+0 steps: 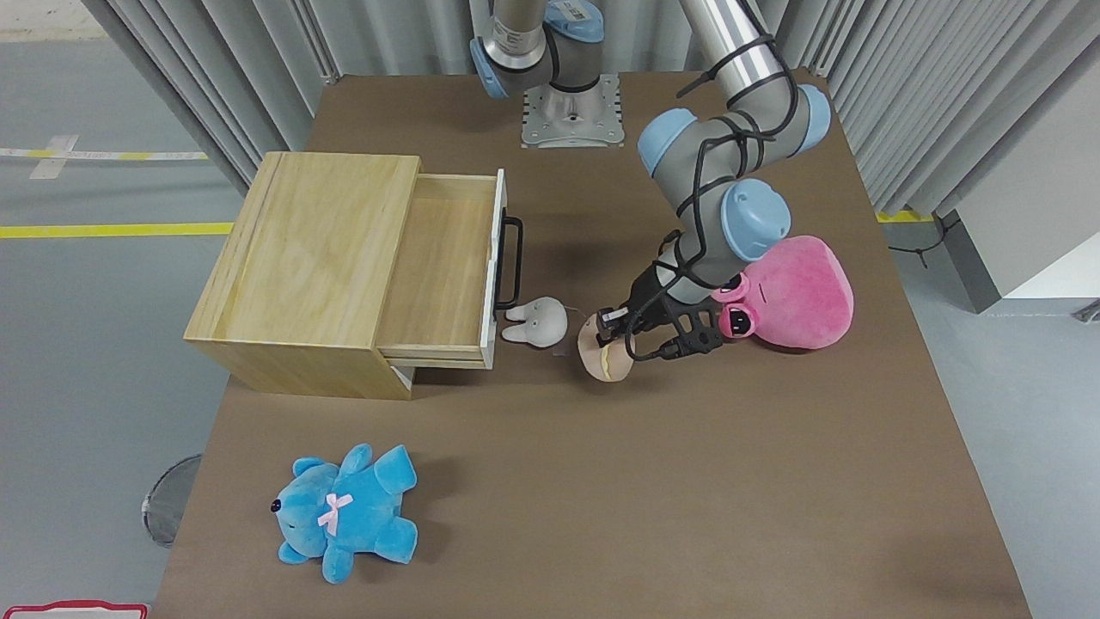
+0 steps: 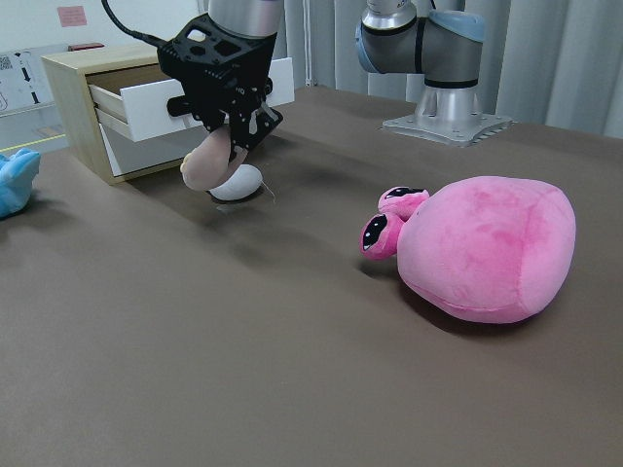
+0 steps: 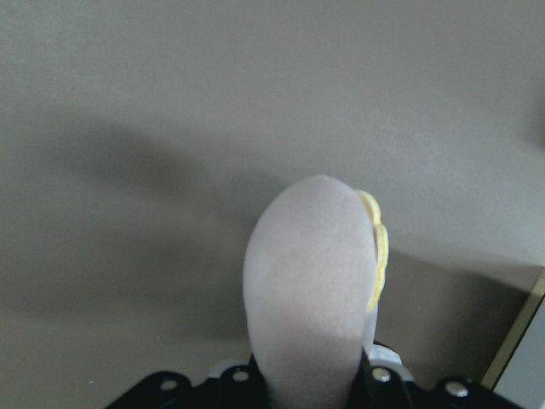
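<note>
My gripper (image 1: 629,340) is shut on a pale beige plush piece with a yellow edge (image 3: 306,281), held above the table just right of the wooden drawer unit (image 1: 299,258). The unit's drawer (image 1: 433,268) stands open and empty, its black handle (image 1: 516,263) facing me. A small white rabbit toy (image 1: 541,321) lies on the table between the handle and the held piece. In the wrist view the plush fills the space between the fingers and hides the fingertips.
A pink plush (image 1: 794,294) lies to the right of my gripper, partly under the arm. A blue bear (image 1: 351,516) lies at the front left. The base of my own arm (image 1: 572,124) stands at the back. The front right of the table (image 1: 773,495) is clear.
</note>
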